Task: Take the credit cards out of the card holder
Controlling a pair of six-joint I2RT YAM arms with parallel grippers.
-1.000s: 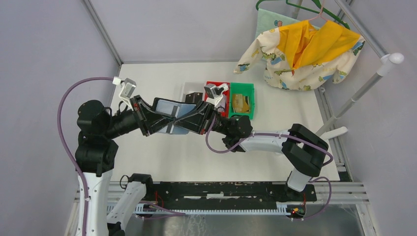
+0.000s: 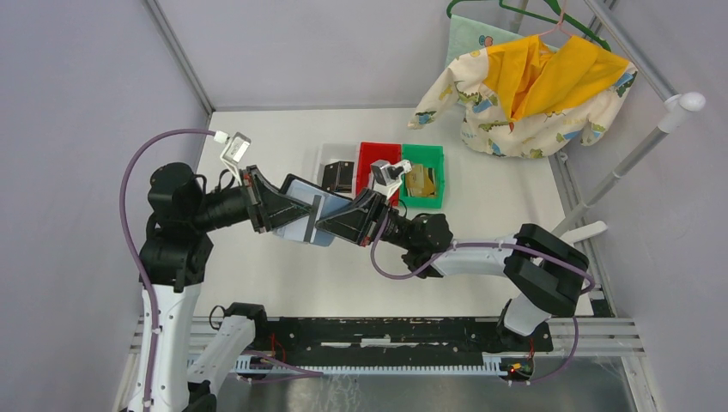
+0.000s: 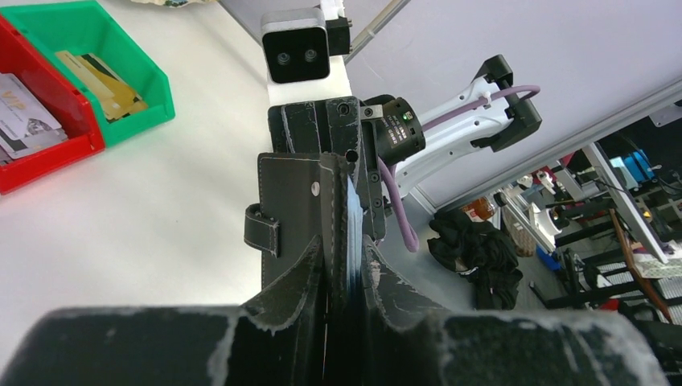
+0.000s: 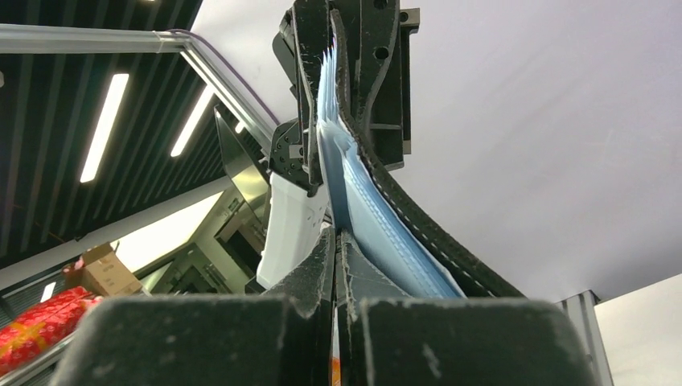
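The black card holder (image 3: 293, 193) is up off the table, open, with its pale blue sleeves (image 2: 302, 193) facing upward in the top view. My left gripper (image 2: 310, 209) is shut on it; the cover and sleeves stand between those fingers in the left wrist view. My right gripper is shut, its tips together right against the sleeves (image 4: 366, 205). No card shows between the right fingertips. Printed cards (image 3: 28, 117) lie in the red box, and gold cards (image 2: 421, 181) lie in the green box. Any cards inside the sleeves cannot be made out.
Behind the grippers stand the red box (image 3: 60, 165), the green box (image 2: 439, 184) and a pale box (image 2: 324, 154) holding a dark item (image 2: 339, 176). A patterned shirt (image 2: 524, 94) hangs at the back right. The table's front (image 2: 378, 296) is bare.
Both grippers and the holder have shifted right and slightly toward the front. Over the last second the right gripper moved right along the sleeves, while the left moved right too.
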